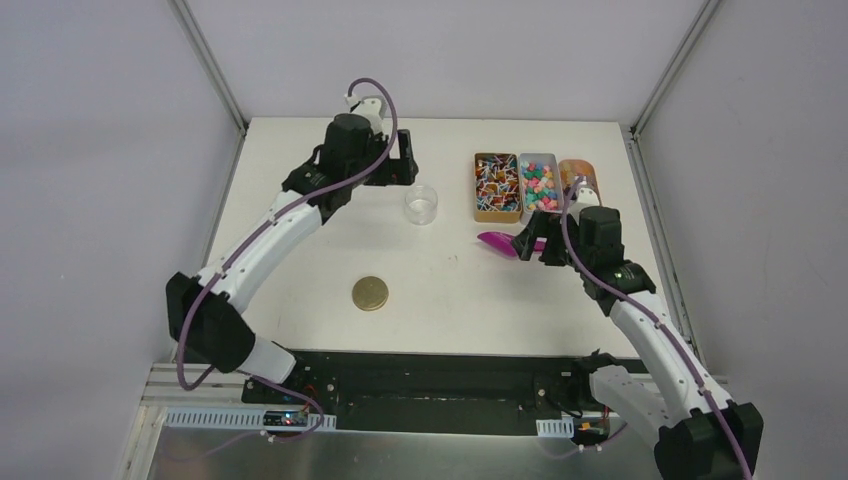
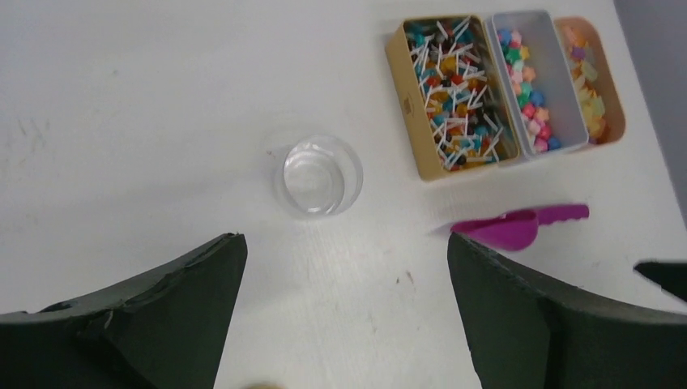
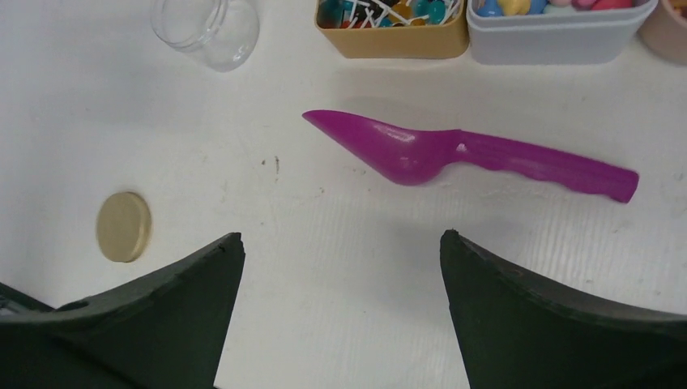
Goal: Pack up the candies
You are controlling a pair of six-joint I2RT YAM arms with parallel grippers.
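An empty clear jar stands upright near the table's middle. Its gold lid lies flat closer to the front. Three bins of candy stand side by side at the back right: a tan one with lollipops, a grey one with colourful candies, and an orange-brown one. In front of them a purple scoop lies on the table. My left gripper is open and empty, up and to the left of the jar. Open and empty too, my right gripper hangs above the table by the scoop's handle.
Bare white table spreads across the front and the left side. Grey walls close in on both sides. A dark strip runs along the front edge.
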